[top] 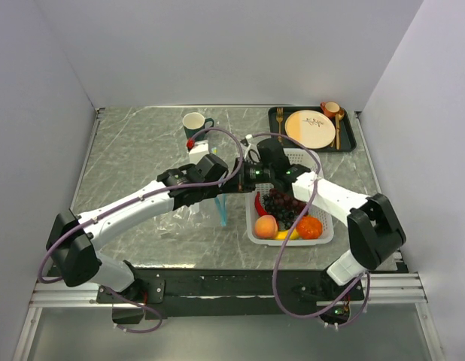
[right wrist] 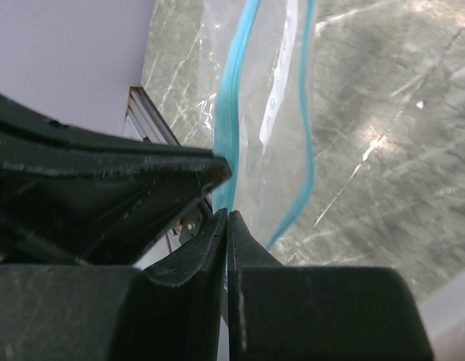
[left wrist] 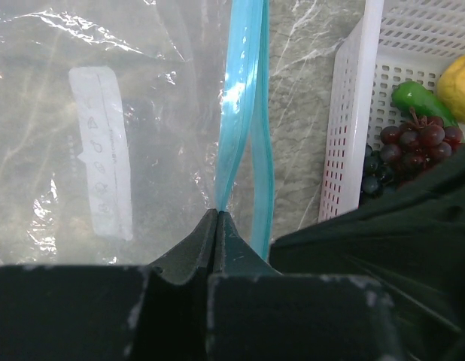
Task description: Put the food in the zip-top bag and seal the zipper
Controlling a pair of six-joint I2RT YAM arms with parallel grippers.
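The clear zip top bag [left wrist: 168, 120] lies on the table with its blue zipper edge [left wrist: 242, 90] toward the basket. No food shows inside the part of it in view. My left gripper is shut on one blue strip at the bag's mouth; the other strip stands a little apart. Right beside it, my right gripper is shut, its tips at the blue strip [right wrist: 227, 124] in the right wrist view. In the top view both grippers meet over the bag's mouth, and the arms hide their tips.
A white basket [top: 251, 226] to the right holds grapes [top: 289, 203], a peach [top: 265, 226], a tomato [top: 309, 227] and other food. A green mug [top: 195, 125] and a black tray [top: 351, 139] with a plate stand at the back.
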